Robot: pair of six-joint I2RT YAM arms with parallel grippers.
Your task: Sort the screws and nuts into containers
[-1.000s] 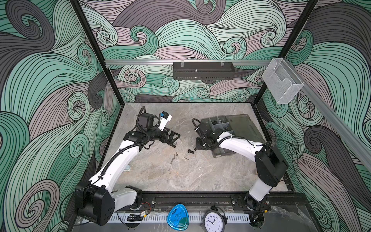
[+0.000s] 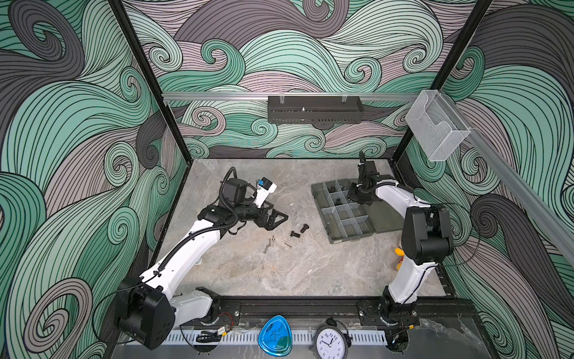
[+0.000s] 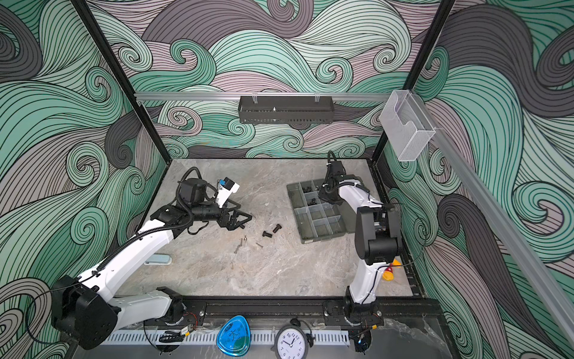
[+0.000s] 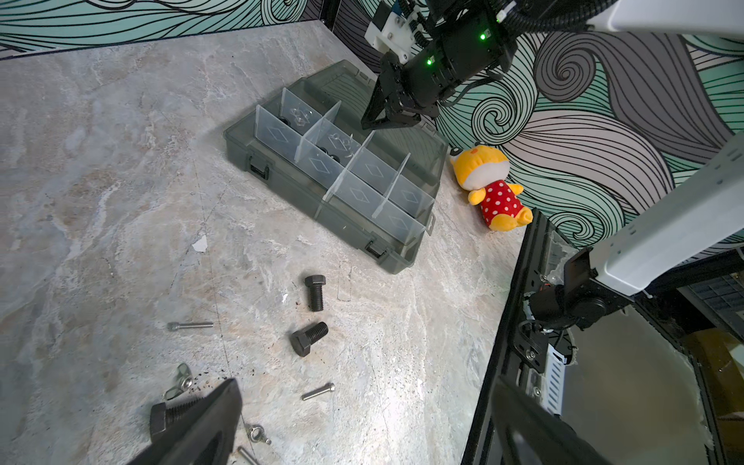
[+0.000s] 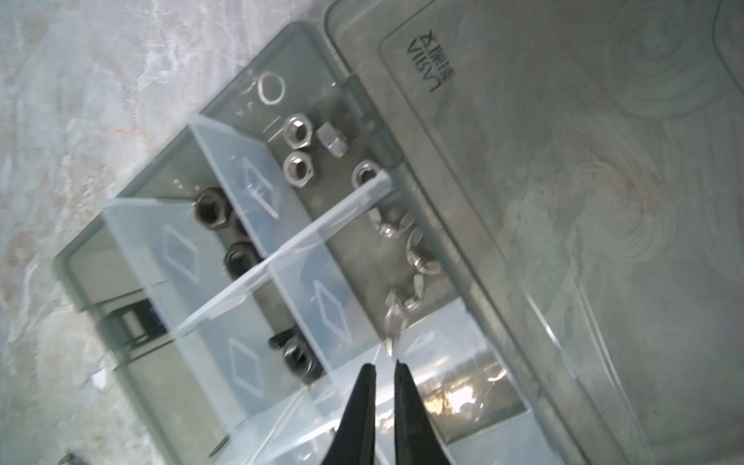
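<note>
The organizer box [image 2: 332, 238] sits on the right, its dividers holding silver nuts [image 5: 297, 169], wing nuts [image 5: 418, 259] and black nuts [image 5: 210, 207]. My right gripper is over it near the wing-nut compartment, fingertips slightly apart; something small and shiny just beyond the tips cannot be told as held or lying. My left gripper is open over the loose hardware: black bolts [image 4: 308, 336], small silver screws [image 4: 190, 325] and wing nuts [image 4: 183, 378].
A yellow plush toy [image 4: 496, 201] sits at the right edge. A mesh holder [image 2: 436, 125] hangs on the right rail. The middle-back of the table [image 2: 287, 173] is clear.
The right arm has swung from beside the bolts to back right over the box. The left gripper has moved slightly right and toward the front.
</note>
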